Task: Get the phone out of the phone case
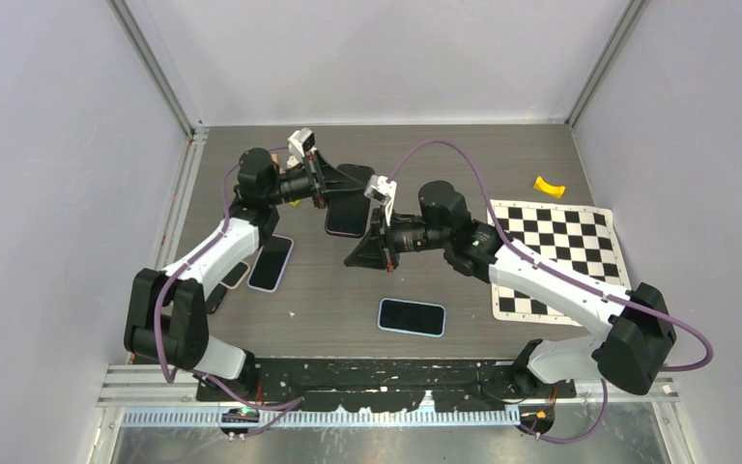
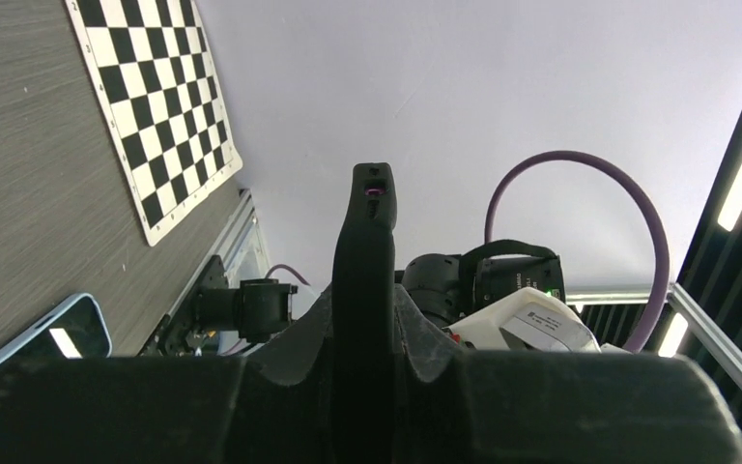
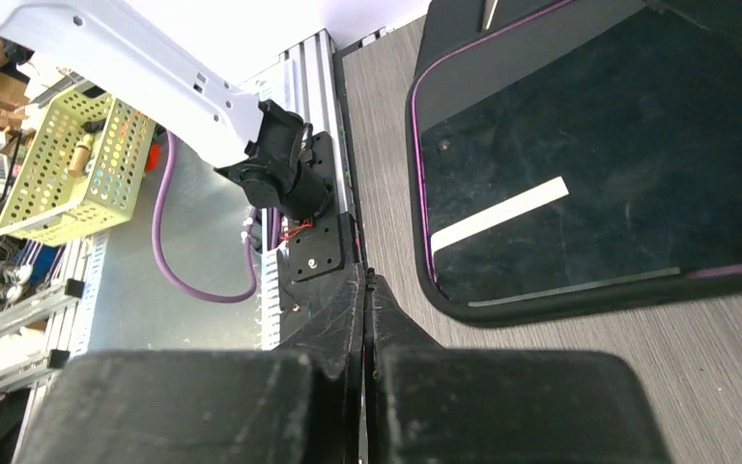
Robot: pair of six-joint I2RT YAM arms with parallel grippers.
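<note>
A dark phone in a black case (image 1: pixel 348 215) is held up over the table, its screen facing the top camera. My left gripper (image 1: pixel 356 186) is shut on it at the case's upper part. Edge-on in the left wrist view, the black case (image 2: pixel 364 261) stands between the left fingers, with a purple-lined hole near its tip. From the right wrist, a purple phone edge shows along the inside of the case rim (image 3: pixel 415 174). My right gripper is shut with nothing between its fingers, close to one corner of the case but apparently apart from it.
Another phone (image 1: pixel 412 317) lies flat at the front of the table. More phones, such as the one in a lilac case (image 1: pixel 271 263), lie at the left. A checkerboard (image 1: pixel 560 259) and a yellow piece (image 1: pixel 549 188) are at the right.
</note>
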